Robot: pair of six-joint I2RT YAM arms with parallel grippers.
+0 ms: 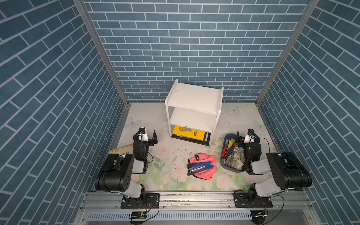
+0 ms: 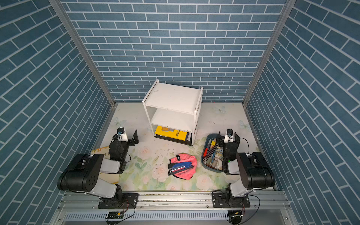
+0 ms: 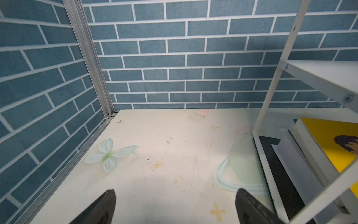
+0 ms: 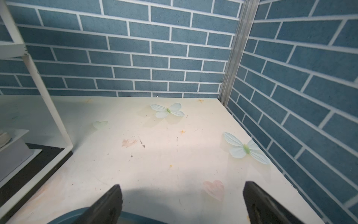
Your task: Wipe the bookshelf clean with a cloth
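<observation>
A white bookshelf (image 1: 193, 97) stands at the back centre, a yellow book (image 1: 187, 132) on its bottom level. In front lies a pink cloth pouch or cloth (image 1: 206, 173) with blue and dark items (image 1: 200, 165) on it; I cannot tell exactly which. My left gripper is open and empty, left of the bookshelf, above the table. My right gripper is open and empty, at the bookshelf's right, over the container of stationery.
The blue-grey container (image 2: 203, 161) holds several pens and small items. A light board (image 1: 120, 150) lies under the left arm. Table space (image 3: 156, 141) is clear beside and behind both grippers, bounded by tiled walls.
</observation>
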